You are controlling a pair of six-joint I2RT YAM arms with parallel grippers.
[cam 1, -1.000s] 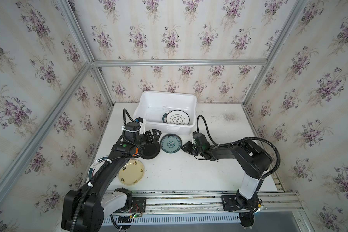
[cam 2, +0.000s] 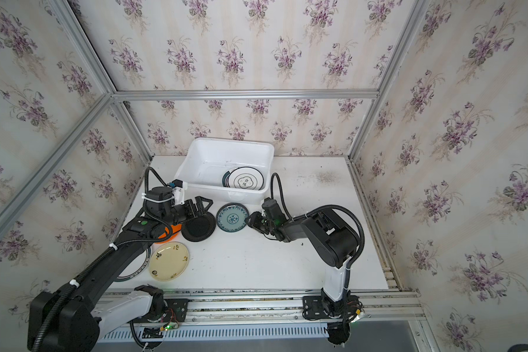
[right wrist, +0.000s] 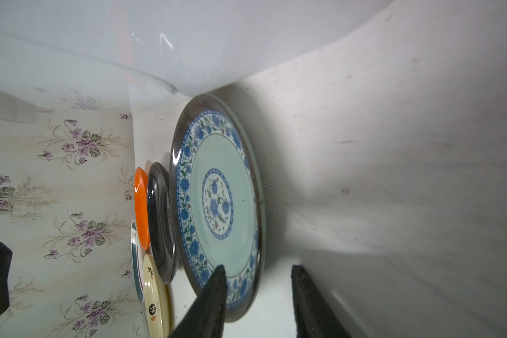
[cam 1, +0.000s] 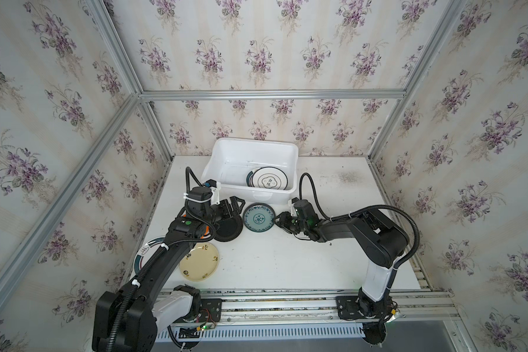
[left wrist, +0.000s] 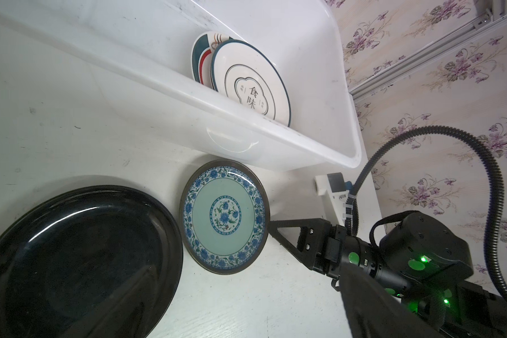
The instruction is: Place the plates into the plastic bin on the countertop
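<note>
A light-blue plate point(left wrist: 225, 217) with a floral centre and dark rim lies flat on the countertop in front of the white plastic bin point(cam 1: 231, 161). At its right edge is my right gripper, fingers apart and low over the counter; whether the rim reaches between them I cannot tell. My left gripper point(cam 1: 238, 204) is open and empty above a black plate point(left wrist: 79, 264). An orange plate point(cam 2: 166, 234), a cream plate point(cam 1: 199, 261) and a white plate with a dark rim point(cam 1: 146, 251) lie at the left, partly under the left arm.
Inside the bin, a white plate with a dark rim point(left wrist: 252, 81) leans at the right end over another patterned plate point(left wrist: 201, 59). The bin's left part is empty. Countertop point(cam 1: 275, 264) is clear at the front middle and right.
My right gripper has moved slightly left at the light-blue plate's edge. The left arm and the plates look almost unchanged.
</note>
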